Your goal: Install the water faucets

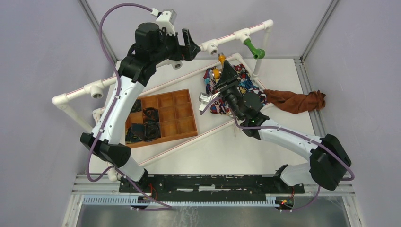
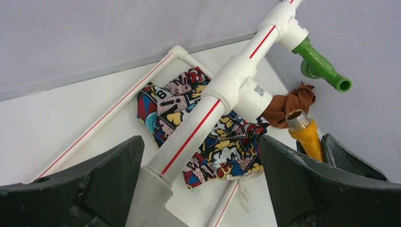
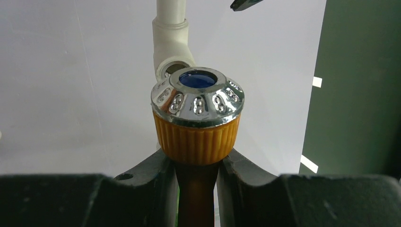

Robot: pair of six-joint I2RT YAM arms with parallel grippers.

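An orange faucet with chrome cap and blue top is gripped by my right gripper; its threaded end points up toward an empty white tee socket on the upper pipe, a little apart from it. A green faucet sits in the tee farther right. My left gripper is open at the pipe, whose section runs between its fingers in the left wrist view.
A wooden compartment tray with dark items, a patterned cloth and a brown cloth lie on the white board. More empty sockets line the pipe to the left.
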